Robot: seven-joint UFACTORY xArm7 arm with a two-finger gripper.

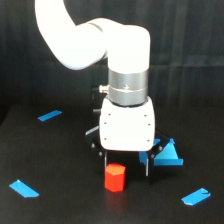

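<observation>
A small orange-red block [115, 182] with a six-sided outline sits on the black table, just below the white hand in the picture. My gripper [127, 170] points down over the table close to this block. Its dark fingers are hard to make out against the black surface, but they appear spread apart, one near the block's left edge and the other well to its right. Whether either finger touches the block cannot be told. Behind the hand, to the right, a blue triangular piece [169, 156] is partly hidden.
Strips of blue tape lie at the back left [50, 115], front left [23, 189] and front right [196, 197] of the black table. Open table surrounds the block on the left and in front. A dark curtain [190, 60] hangs behind.
</observation>
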